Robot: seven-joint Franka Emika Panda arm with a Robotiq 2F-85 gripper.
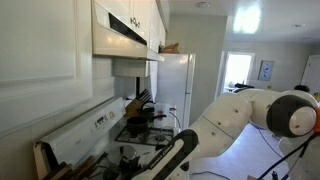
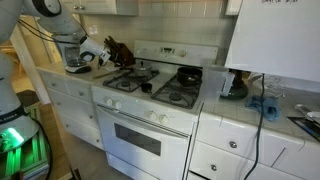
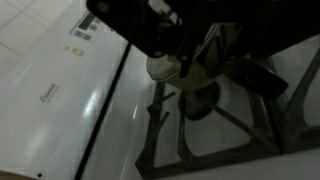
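In the dim wrist view, my gripper reaches in from the top, its dark fingers close together. A pale, rounded thing point(image 3: 162, 69) with a light rim sits at the fingers and seems to be held; its kind is unclear. Beneath it are a stove's black grate point(image 3: 180, 158) and a round burner point(image 3: 202, 98). The white arm point(image 1: 215, 125) stretches low across the first exterior view, where its hand end is small and dark. In the second exterior view, the arm point(image 2: 92, 48) is at the far left.
A pot point(image 2: 145, 69) and a dark pan point(image 2: 190, 75) stand on the white stove point(image 2: 150, 135). Dark utensils point(image 2: 122, 53) stand behind the left counter. A blue cloth point(image 2: 265, 107) lies on the right counter. The stove's white panel point(image 3: 50, 80) rises close beside the gripper.
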